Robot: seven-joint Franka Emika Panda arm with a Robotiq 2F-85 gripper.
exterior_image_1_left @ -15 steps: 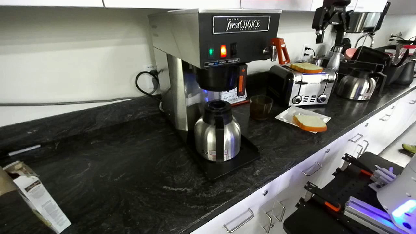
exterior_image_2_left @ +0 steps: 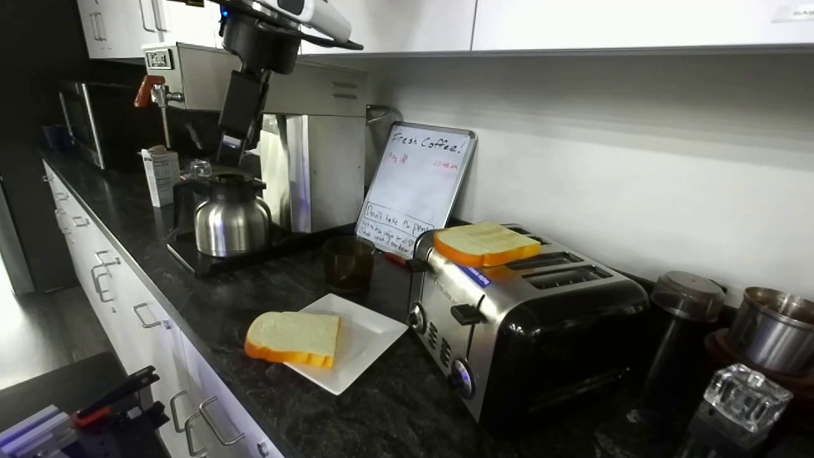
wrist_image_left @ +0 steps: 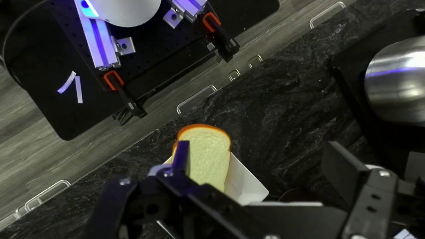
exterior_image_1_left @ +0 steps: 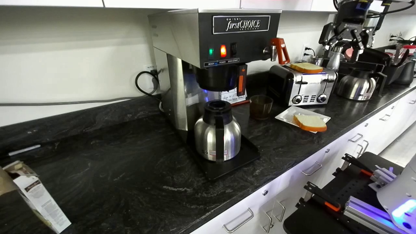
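My gripper [exterior_image_1_left: 338, 54] hangs open in the air, high above the counter, with nothing between its fingers. In the wrist view its fingers [wrist_image_left: 343, 169] stand wide apart. One bread slice [exterior_image_2_left: 294, 337] lies partly on a square white plate [exterior_image_2_left: 364, 343], overhanging its edge. Another bread slice [exterior_image_2_left: 486, 243] rests flat across the top of the silver toaster [exterior_image_2_left: 534, 298], not down in a slot. In the wrist view the plate's bread slice [wrist_image_left: 207, 155] shows below the gripper, partly covered by one finger.
The coffee maker [exterior_image_1_left: 175, 43] holds a steel carafe [exterior_image_1_left: 218, 136] on its base. A brown cup [exterior_image_1_left: 260, 107] stands between it and the toaster. A whiteboard [exterior_image_2_left: 416, 183] leans on the wall. Another carafe [exterior_image_1_left: 357, 85] is beyond the toaster. Left counter is mostly clear.
My gripper has moved rightward and somewhat lower in exterior view 1, and its fingers now point downward over the far counter. The bread, plate and toaster have not moved.
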